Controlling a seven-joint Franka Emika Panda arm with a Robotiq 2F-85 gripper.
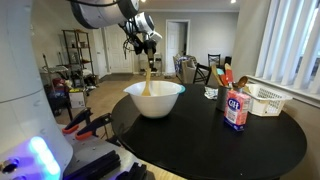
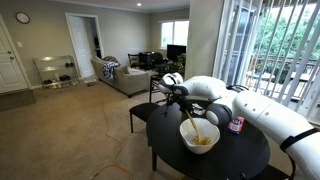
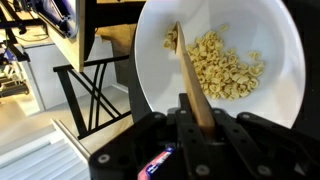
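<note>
A white bowl stands on the dark round table. Light-brown pasta-like pieces lie inside it, gathered to one side in the wrist view. My gripper is above the bowl, shut on the handle of a wooden utensil. In exterior view 1 this utensil leans down into the bowl, and its lower end is partly hidden by the bowl's wall. Whether its tip touches the bottom I cannot tell. In exterior view 2 the utensil crosses the bowl's rim.
Right of the bowl stand a red-and-blue carton and a container of utensils. A white basket is behind them. The table's front right is bare, and a chair stands behind the table.
</note>
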